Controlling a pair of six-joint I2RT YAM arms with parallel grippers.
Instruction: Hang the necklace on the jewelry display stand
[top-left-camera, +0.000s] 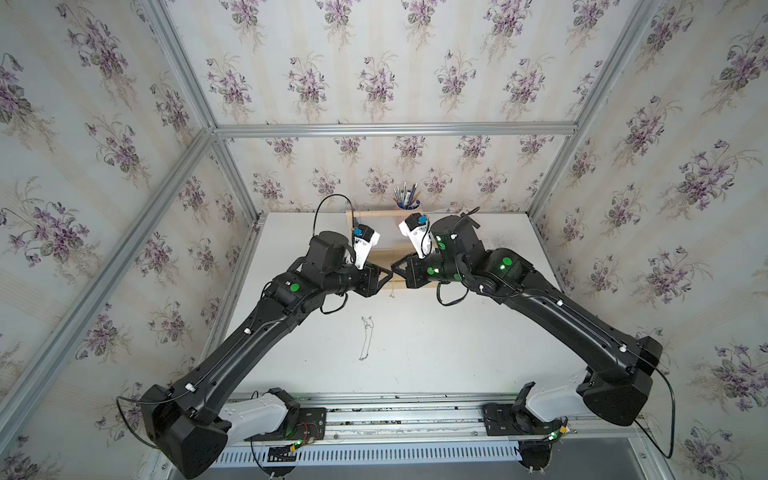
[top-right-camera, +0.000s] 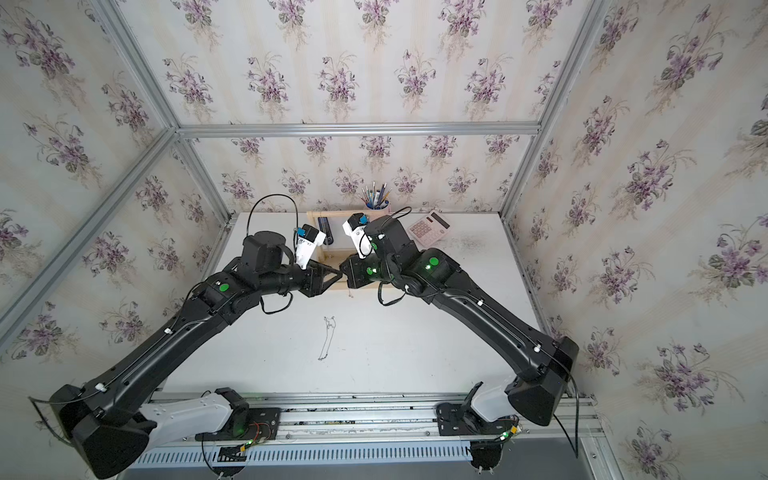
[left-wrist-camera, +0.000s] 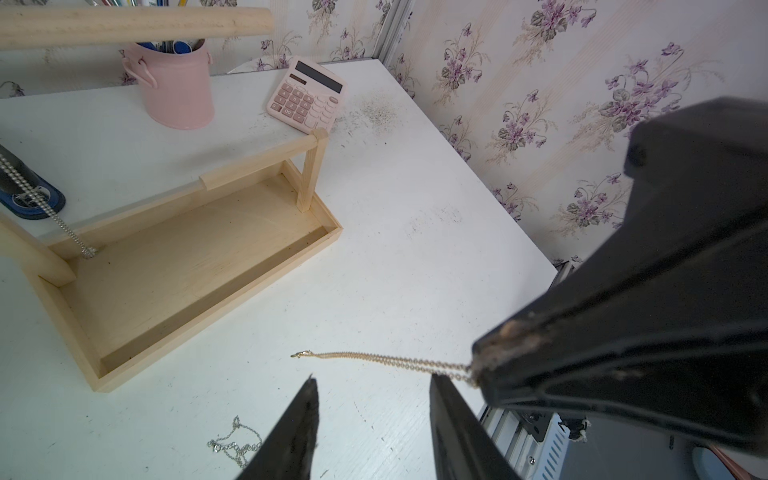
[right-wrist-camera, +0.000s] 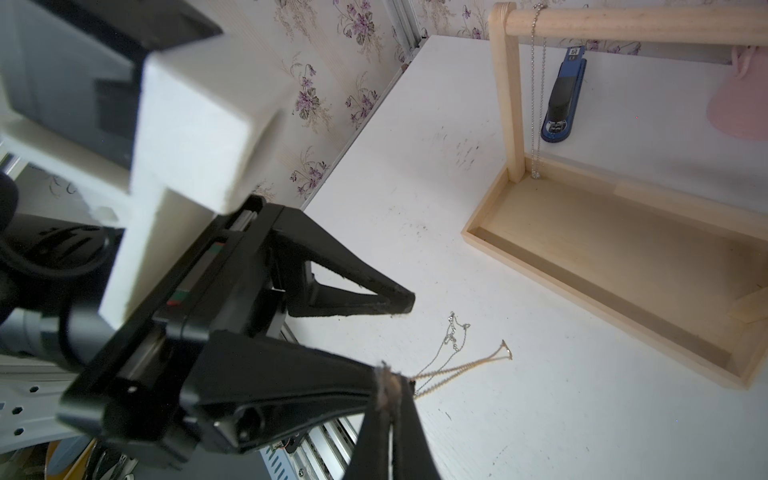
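A gold necklace (left-wrist-camera: 384, 360) hangs from the tips of my right gripper, which is shut on it, beside my left gripper; the left stands open, and nothing shows held in it. Both grippers are above the table in front of the wooden display stand (right-wrist-camera: 512, 96), whose bar (right-wrist-camera: 640, 24) carries a silver chain (right-wrist-camera: 534, 96) at its left end, reaching into the tray. Another silver necklace (left-wrist-camera: 236, 444) lies on the table in front.
Behind the stand are a blue stapler (right-wrist-camera: 564, 96), a pink pen holder (left-wrist-camera: 176, 92) and a pink calculator (left-wrist-camera: 306, 96). The table is clear to the right of the stand and mostly clear to its left.
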